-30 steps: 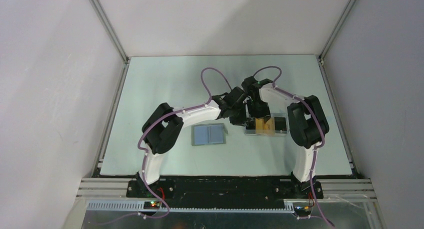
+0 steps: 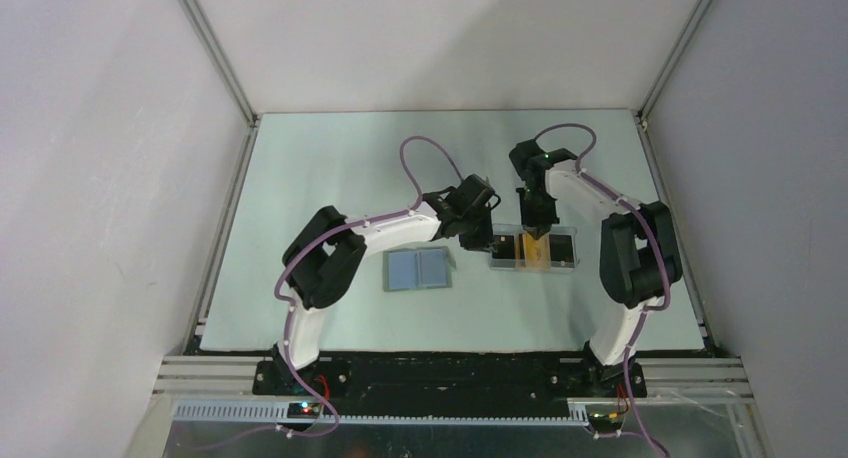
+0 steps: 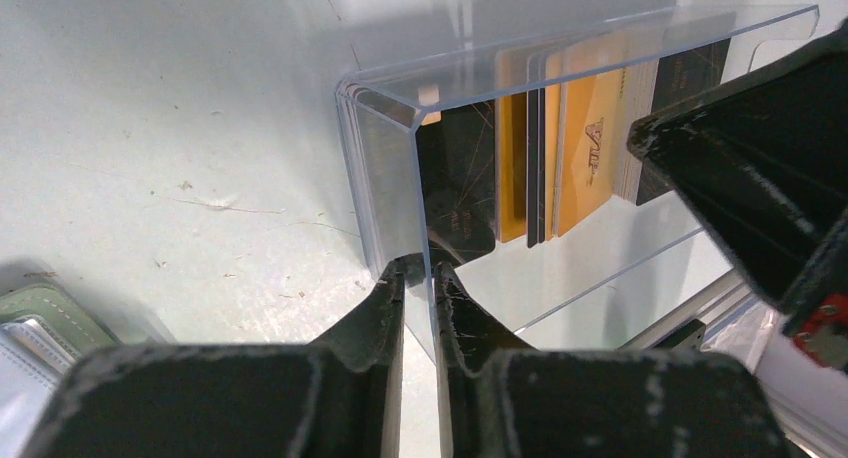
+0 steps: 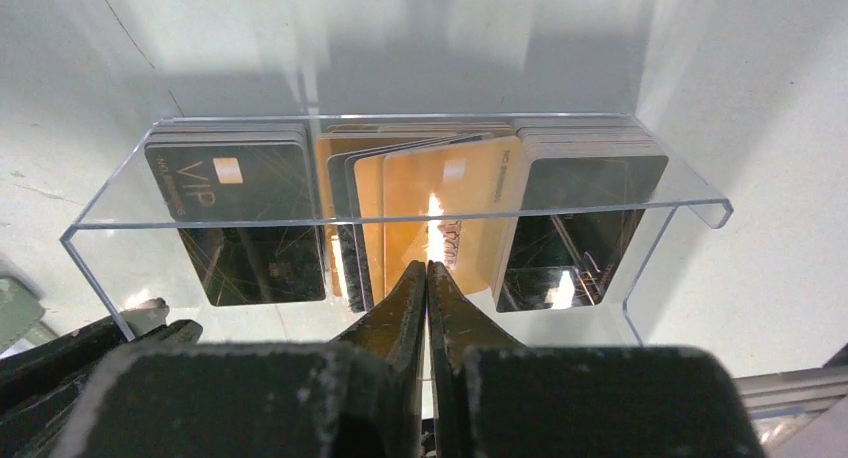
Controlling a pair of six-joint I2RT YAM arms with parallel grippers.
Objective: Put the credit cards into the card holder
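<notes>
A clear acrylic box [image 2: 575, 265] holds black and orange credit cards. My left gripper is shut on the box's left side wall. My right gripper stands over the box's middle, its fingertips together, with nothing visible between them. Behind those tips in the right wrist view are orange cards [image 4: 490, 188], fanned and overlapping. Black cards fill the left [image 4: 250, 268] and right [image 4: 575, 253] of the box. The open card holder [image 2: 418, 287], grey-green with pale pockets, lies flat left of the box; its corner [image 3: 55, 303] enters the left wrist view.
The clear box's upper panel [image 4: 400, 208] overhangs the cards. Both arms are close together around the box. White table [image 2: 310, 158] is free at the back left and in front of the holder.
My right gripper has shifted right along the box, away from the left gripper. The left arm, the box and the card holder stay where they were.
</notes>
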